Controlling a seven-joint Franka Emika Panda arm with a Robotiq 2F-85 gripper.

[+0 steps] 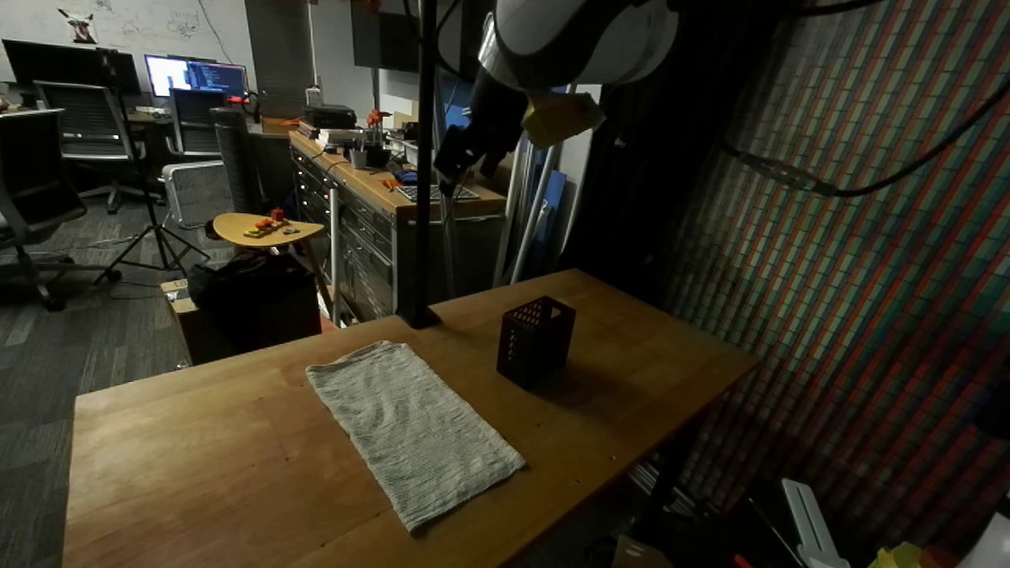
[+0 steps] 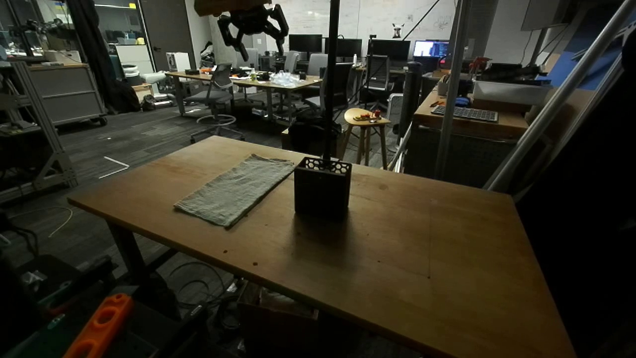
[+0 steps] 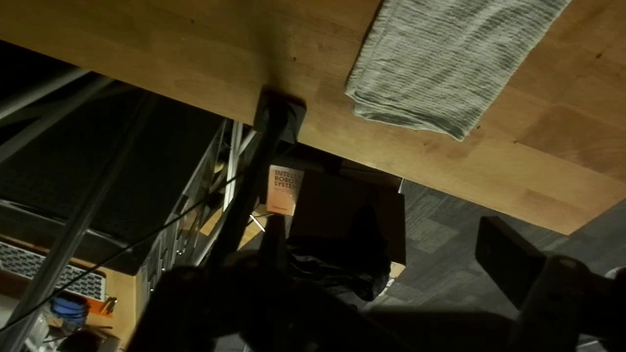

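A light grey cloth (image 1: 417, 431) lies flat on the wooden table; part of this cloth (image 3: 446, 61) also shows at the top of the wrist view. A black holder with perforated sides (image 2: 322, 188) stands upright beside it, its top open. High above the table, well clear of both, my gripper (image 2: 255, 52) is open with nothing between its fingers. In the wrist view the gripper has its dark fingers spread wide, over the table's far edge and the floor. The holder is out of sight in that view.
A thin black post (image 1: 423, 189) rises from the table's far edge, near the holder. Bare tabletop (image 2: 429, 256) stretches on the holder's other side from the cloth. Past the edge are a stool (image 1: 267, 229) and a cabinet (image 1: 379, 208).
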